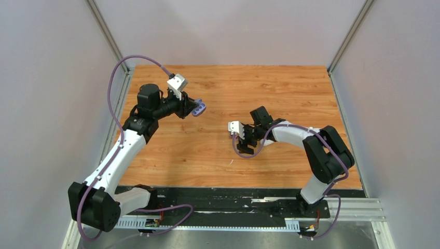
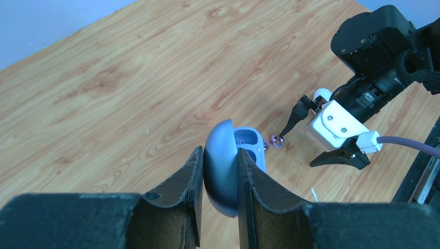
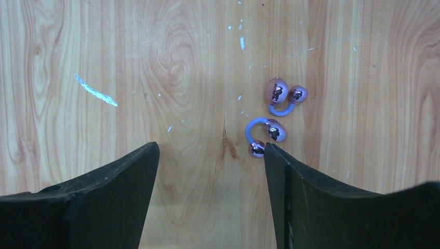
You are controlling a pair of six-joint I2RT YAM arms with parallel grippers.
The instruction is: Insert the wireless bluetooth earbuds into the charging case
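Observation:
My left gripper is shut on the charging case [image 2: 220,174], a lavender-blue case held open above the table. Two hollows in the case show in the left wrist view. In the right wrist view, two shiny purple earbuds with curved connecting bands lie on the wood: the upper earbud [image 3: 277,92] and the lower earbud [image 3: 275,130]. My right gripper stands open low over the table, with only bare wood between its fingers. The lower earbud appears right beside the tip of its right-hand finger [image 3: 277,161]; whether they touch I cannot tell. The right arm mostly hides both earbuds from above.
The wooden table [image 1: 280,85] is otherwise clear, with wide free room at the back and front. A small white scrap or mark [image 3: 96,92] shows on the wood. Purple hoses [image 1: 110,93] loop along both arms.

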